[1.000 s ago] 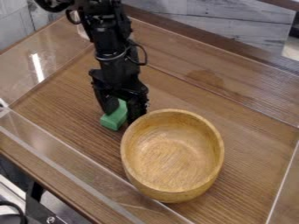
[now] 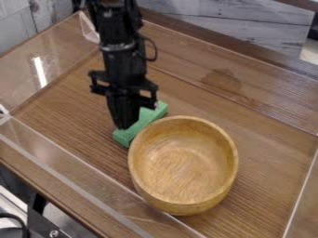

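Note:
My black gripper (image 2: 122,110) hangs from the top of the view over the left middle of the wooden table. Its tips are above and just left of a green block (image 2: 139,124), which lies against the upper left side of a large tan oval bowl (image 2: 187,165). The gripper looks shut, with nothing visible held in it; the green block lies below the tips.
The wooden table (image 2: 243,102) is clear to the right and behind the bowl. A pale marble-like surface runs along the back right. Pale edges and black cables are at the left and lower left.
The gripper has risen off the green block and shifted slightly. More of the block now shows, lying at a slant beside the bowl, which has not moved.

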